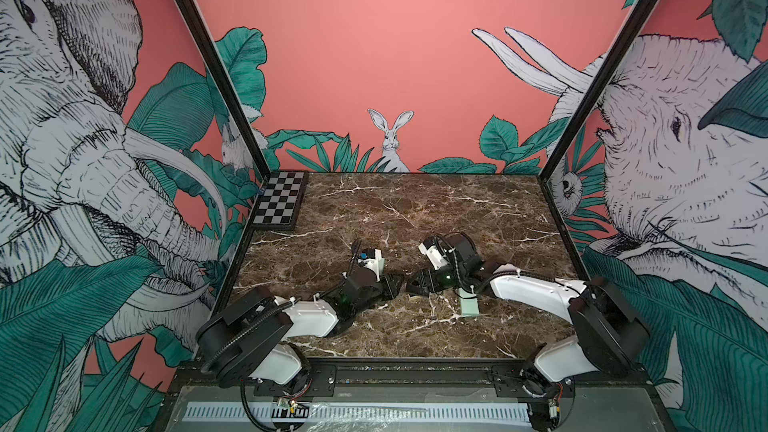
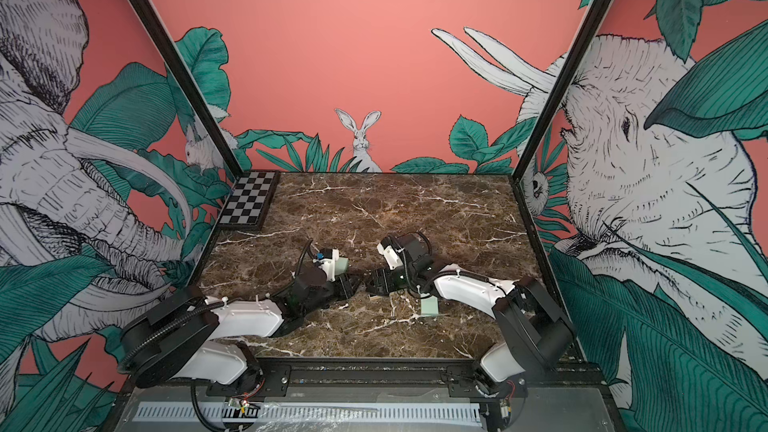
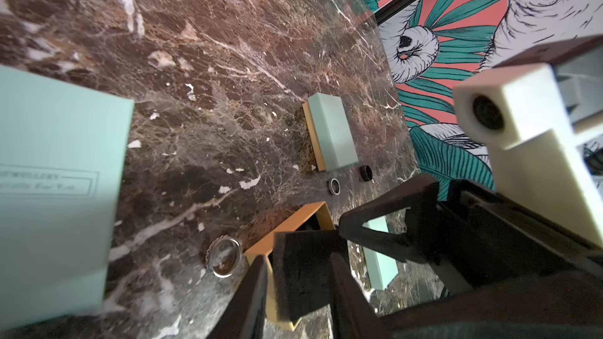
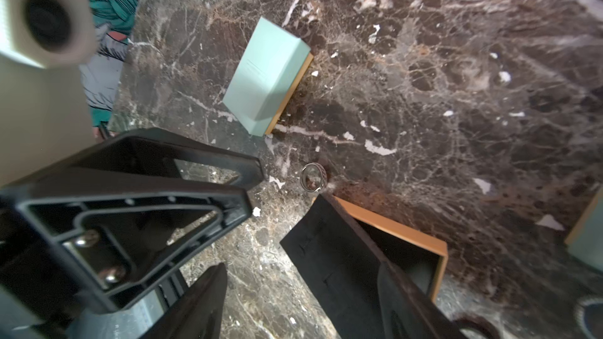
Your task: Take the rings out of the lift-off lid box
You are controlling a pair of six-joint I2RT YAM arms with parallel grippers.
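An open tan jewellery box (image 4: 393,226) with a black insert (image 3: 307,270) tipped up stands between both grippers at the table's centre. Silver rings (image 3: 223,256) (image 4: 313,178) and a dark ring (image 3: 366,172) lie around it on the marble. My left gripper (image 1: 393,287) is part open at the box; whether the insert is between its fingers is unclear. My right gripper (image 1: 415,283) stands open beside the box, its fingers over the insert in the right wrist view.
Mint boxes and lids (image 3: 333,130) (image 3: 56,201) (image 1: 469,302) lie around the grippers. A checkered board (image 1: 278,198) sits at the back left; the back of the table (image 1: 416,200) is otherwise clear.
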